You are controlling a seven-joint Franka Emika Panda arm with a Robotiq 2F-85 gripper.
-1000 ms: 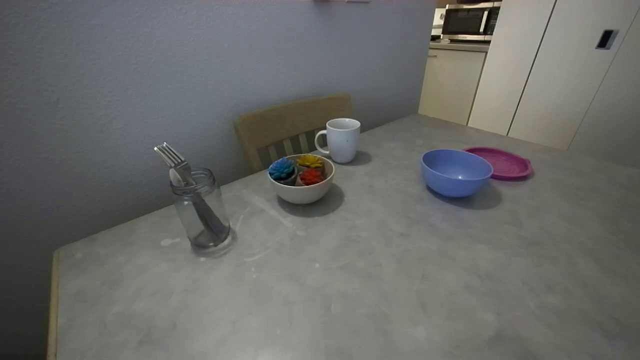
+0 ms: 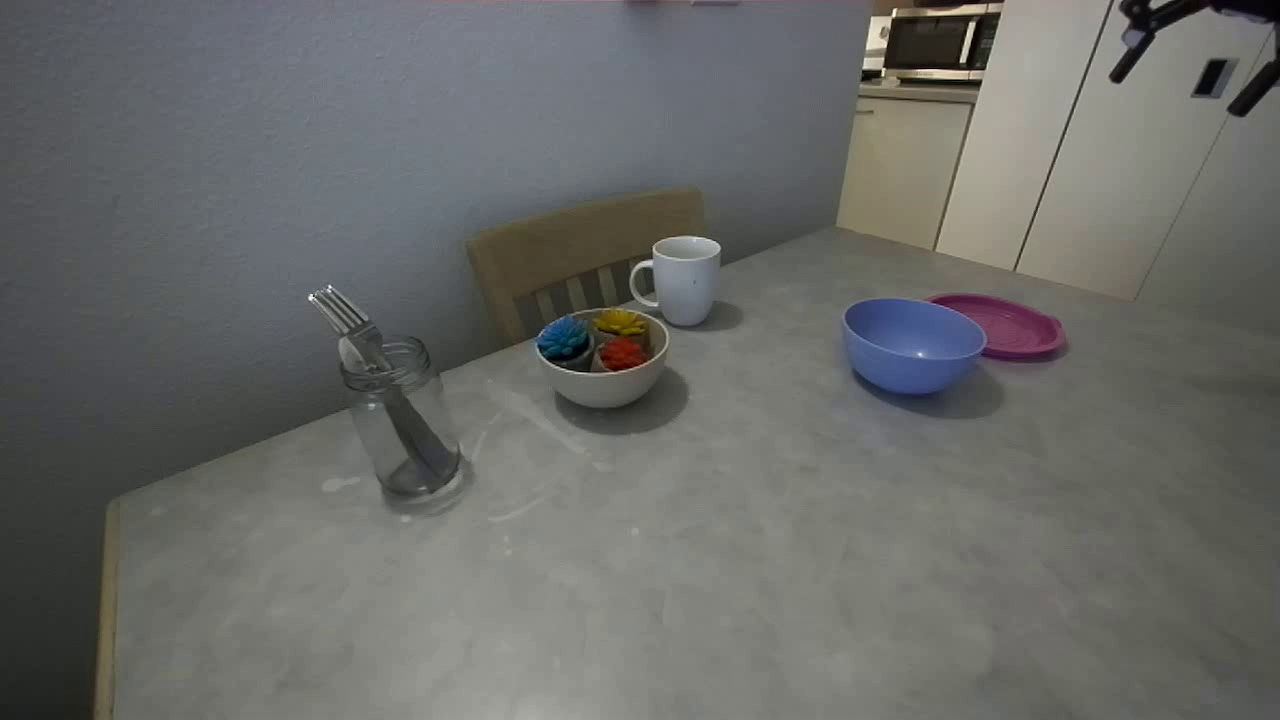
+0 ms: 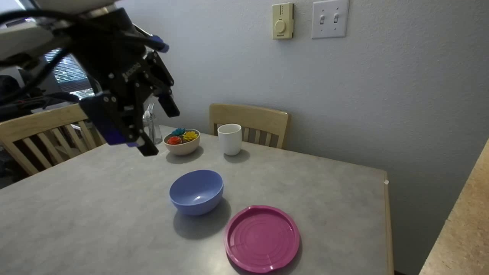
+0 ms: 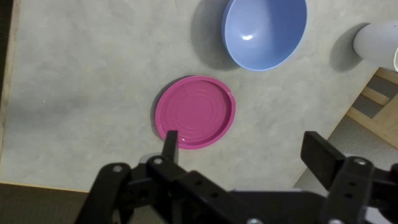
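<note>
My gripper is open high above the table, its two fingers wide apart and nothing between them. In exterior view 1 only the tips of the gripper show at the top right corner. A magenta lid-like plate lies flat on the table, below the gripper and partly behind its left finger in the wrist view. Close beside the plate stands an empty blue bowl. A white mug stands upright by the wall side. A cream bowl holds blue, yellow and red succulent ornaments.
A glass jar with a fork and other cutlery stands near the table's wall-side edge. Wooden chairs border the table. The wide front part of the grey table is bare.
My gripper has come into exterior view 1 at the top right, where it was out of sight a second ago. The objects on the table have not moved.
</note>
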